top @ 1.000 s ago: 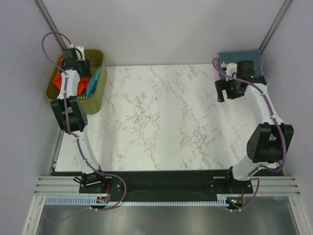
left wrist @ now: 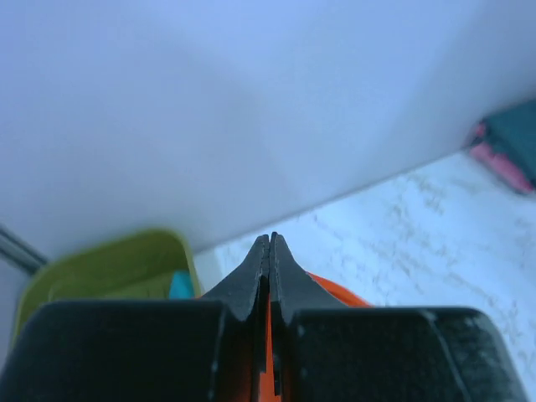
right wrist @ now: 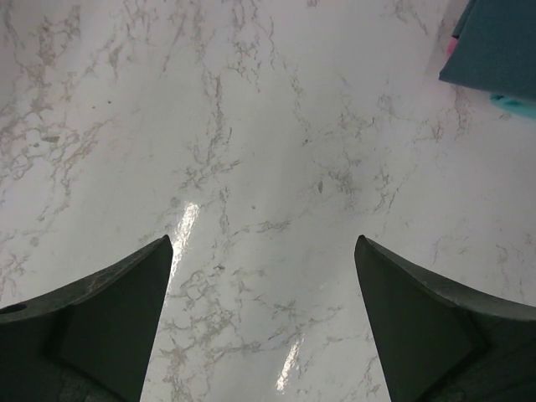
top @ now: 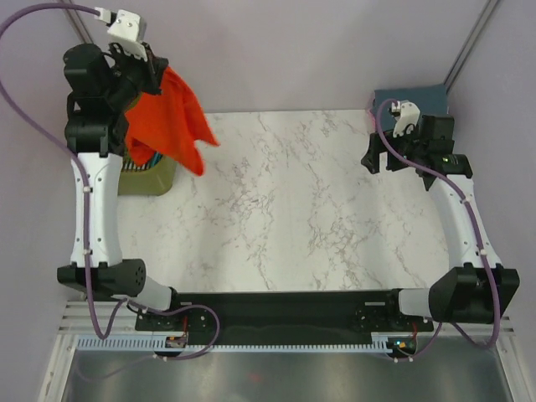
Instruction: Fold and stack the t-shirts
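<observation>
My left gripper [top: 151, 75] is raised over the bin at the back left, shut on an orange t-shirt [top: 176, 117] that hangs and spreads to the right; the left wrist view shows only a bit of orange at its closed fingertips. The olive bin [top: 146, 184] below is partly hidden by cloth and arm, with some blue cloth [left wrist: 180, 286] inside. My right gripper [top: 377, 159] stands open over the marble surface at the right, nothing between its fingers. A folded stack [top: 410, 98] of dark teal and pink cloth lies at the back right.
The marble table top [top: 276, 201] is clear across the middle and front. Walls close it in at the back and both sides. In the right wrist view the stack's corner [right wrist: 494, 50] shows at the upper right.
My left gripper has risen out of the bin, lifting the orange t-shirt with it. The right arm has shifted slightly at the same side of the table.
</observation>
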